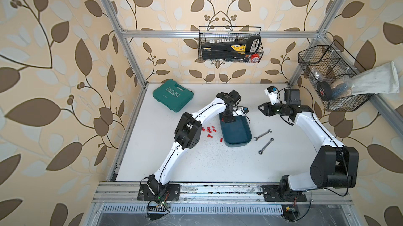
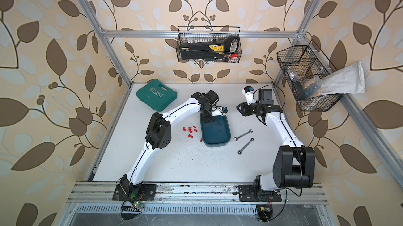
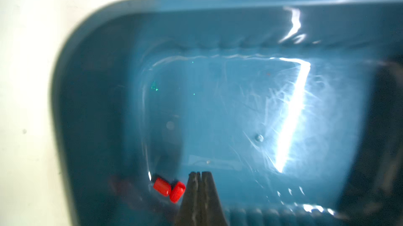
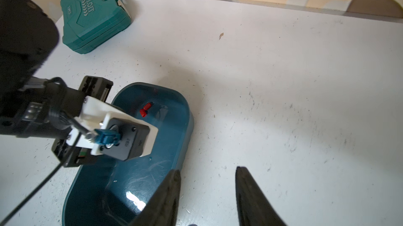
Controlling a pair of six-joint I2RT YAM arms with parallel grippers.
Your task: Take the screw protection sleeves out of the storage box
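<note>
The blue storage box (image 1: 237, 131) lies on the table, and two red screw protection sleeves (image 3: 162, 187) rest on its floor in a corner. In the left wrist view my left gripper is shut with nothing between its fingers; both sleeves are just to the left of the tips, outside them. In the right wrist view those red sleeves (image 4: 145, 109) show near the box's far end. Several more red sleeves (image 2: 190, 129) are scattered on the table left of the box. My right gripper stands open and empty, to the right of the box.
Two wrenches (image 1: 266, 145) lie just right of the box. A green tool case (image 1: 173, 95) sits at the back left. Wire baskets (image 1: 230, 46) hang above the back edge. The front of the table is clear apart from small specks.
</note>
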